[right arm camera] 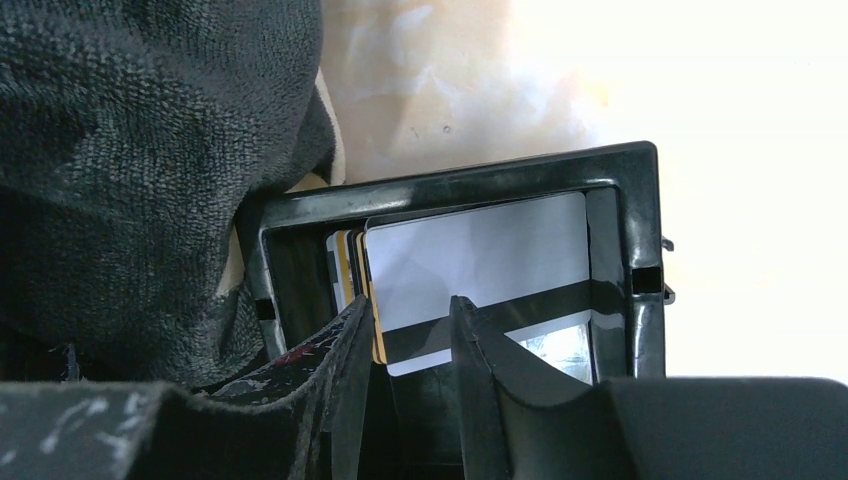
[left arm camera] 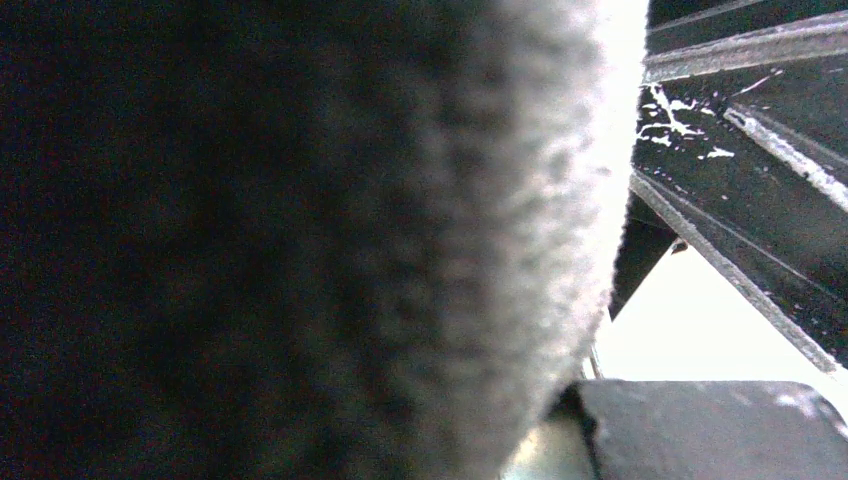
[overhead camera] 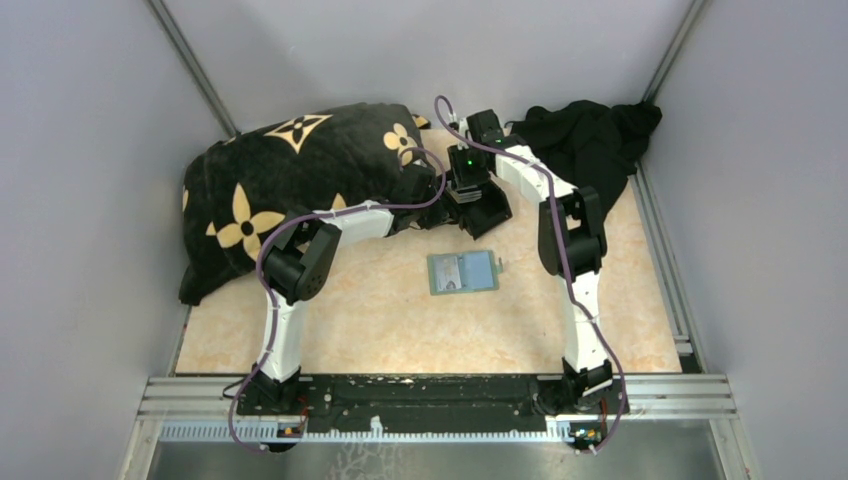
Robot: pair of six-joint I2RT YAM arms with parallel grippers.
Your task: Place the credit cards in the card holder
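A pale card (right arm camera: 480, 260) with a dark stripe lies in the black tray (right arm camera: 450, 185), with several card edges (right arm camera: 345, 265) showing at its left. My right gripper is over the tray; its fingertips are apart, with part of the pale card showing between them. Whether they grip it, I cannot tell. What looks like the card holder (overhead camera: 463, 272) lies flat in front of the tray, silver on its left half and blue on its right. By the tray's left side is my left gripper (overhead camera: 437, 208); its fingers are mostly hidden behind dark cloth in the left wrist view.
A large dark cushion (overhead camera: 290, 185) with flower patterns fills the back left, close to the left gripper. Black cloth (overhead camera: 600, 140) lies at the back right. The front of the table (overhead camera: 400, 335) is clear.
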